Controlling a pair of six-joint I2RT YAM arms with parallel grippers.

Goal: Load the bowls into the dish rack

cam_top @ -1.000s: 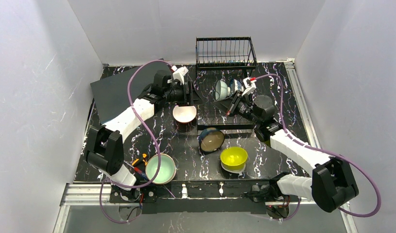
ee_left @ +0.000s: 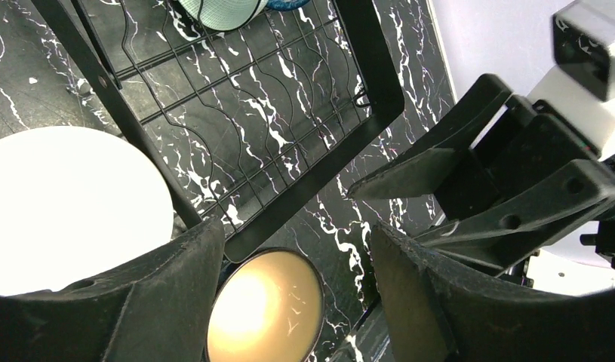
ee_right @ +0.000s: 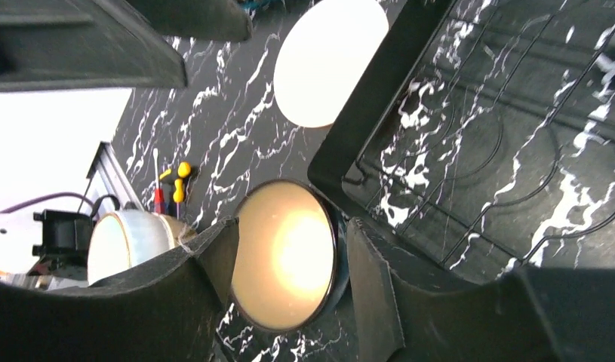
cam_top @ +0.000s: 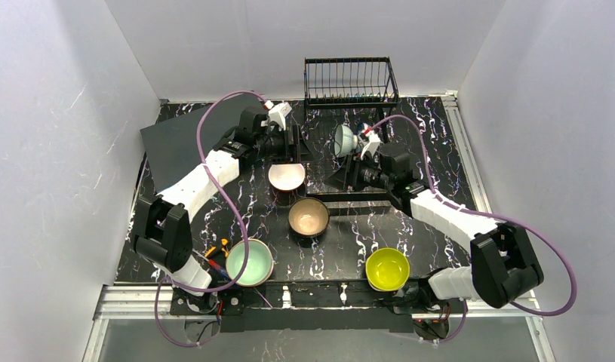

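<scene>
A dish rack (cam_top: pixel 349 196) stands at the back centre, with a pale green bowl (cam_top: pixel 342 142) on its side in it and a blue-rimmed one partly hidden behind. Just in front of the rack sits the brown bowl (cam_top: pixel 309 217), upright. A white bowl (cam_top: pixel 287 176) is left of the rack, a mint bowl (cam_top: pixel 249 262) at front left and a lime bowl (cam_top: pixel 387 269) at front right. My left gripper is open and empty above the rack's left edge. Open too, the right gripper hovers over the rack's front part, holding nothing.
A dark board (cam_top: pixel 195 143) lies at the back left. Small tools (ee_right: pixel 177 185) lie by the mint bowl. The two grippers hang close together over the rack. Open counter lies between the brown and lime bowls.
The brown bowl has shifted left and now sits level instead of tilted. The lime bowl has moved right and toward the front. My right gripper has moved left; the left arm barely moved.
</scene>
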